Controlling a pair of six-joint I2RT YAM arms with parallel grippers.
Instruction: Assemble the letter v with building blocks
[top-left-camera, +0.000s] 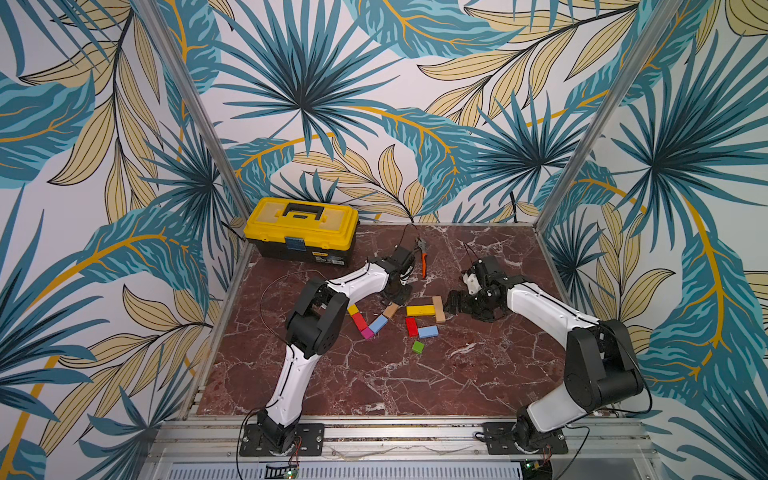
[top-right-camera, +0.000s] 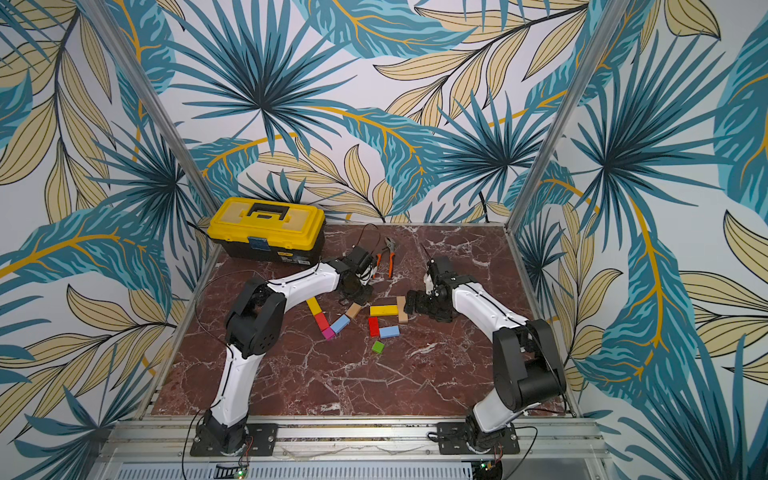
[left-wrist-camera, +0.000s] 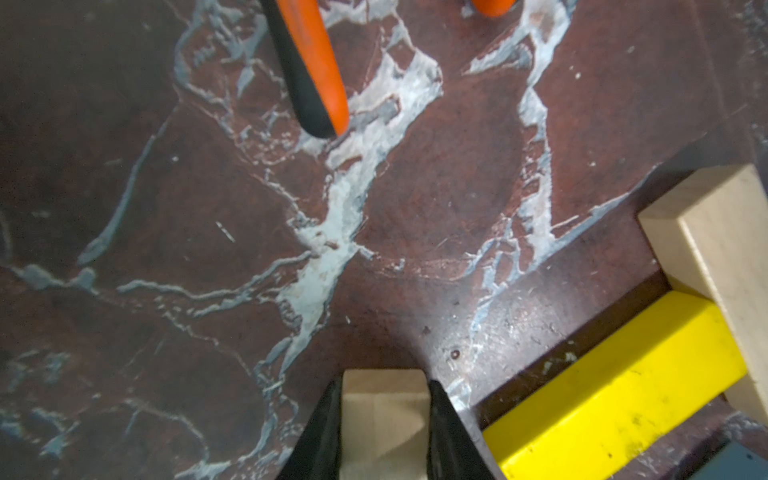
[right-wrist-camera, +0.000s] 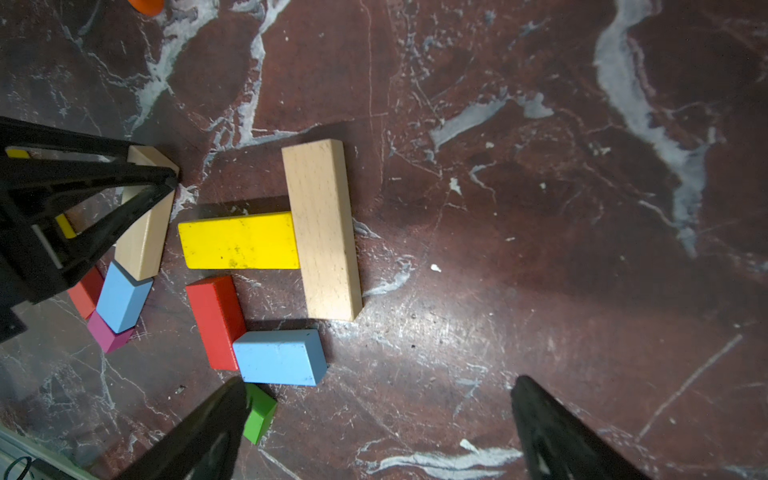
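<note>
A wooden block (right-wrist-camera: 144, 232) is between the fingers of my left gripper, which is shut on it. Its lower end meets a blue block (right-wrist-camera: 122, 297) in the right wrist view. That blue block angles up from a magenta block (top-right-camera: 329, 333), and from the magenta a red block (top-right-camera: 321, 321) and a yellow block (top-right-camera: 313, 305) run up the other side, the upper part close to my left arm. My right gripper stands open over bare table to the right of the loose blocks, with nothing between its fingers.
Loose blocks lie mid-table: yellow (right-wrist-camera: 240, 241), wooden (right-wrist-camera: 324, 232), red (right-wrist-camera: 216, 321), blue (right-wrist-camera: 281, 357) and green (right-wrist-camera: 260, 414). Orange-handled pliers (top-right-camera: 390, 262) lie behind. A yellow toolbox (top-left-camera: 302, 228) stands back left. The front of the table is clear.
</note>
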